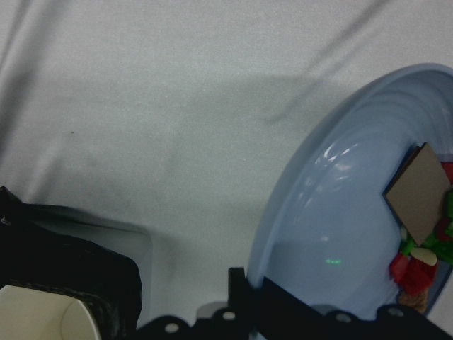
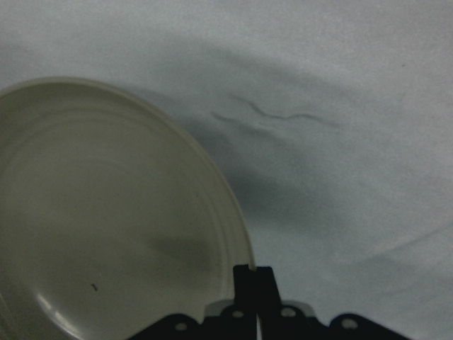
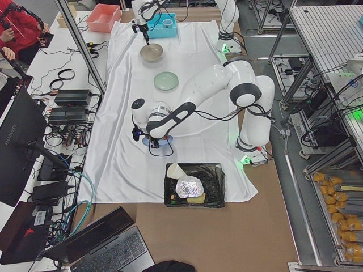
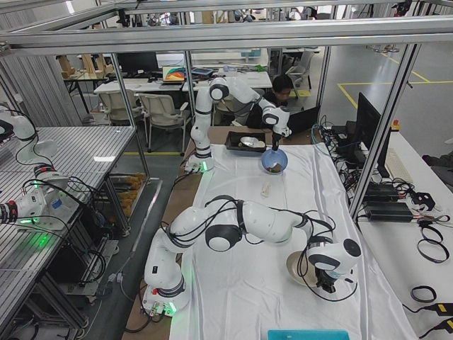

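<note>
A blue bowl (image 1: 333, 198) holding a brown square piece (image 1: 417, 191) and small red and green items is held up above the white cloth (image 3: 198, 147). My left gripper is shut on its rim at the near side; in the camera right view it is at the far end of the cloth. A beige bowl (image 2: 113, 198) is held up above the cloth at the other end, with my right gripper shut on its rim. A pale green plate (image 3: 166, 80) sits between them.
A black-lined bin (image 3: 195, 201) with a cup and foil-covered item stands beside the blue bowl. A blue tray (image 3: 164, 33) is beyond the beige bowl. Free cloth surrounds the green plate.
</note>
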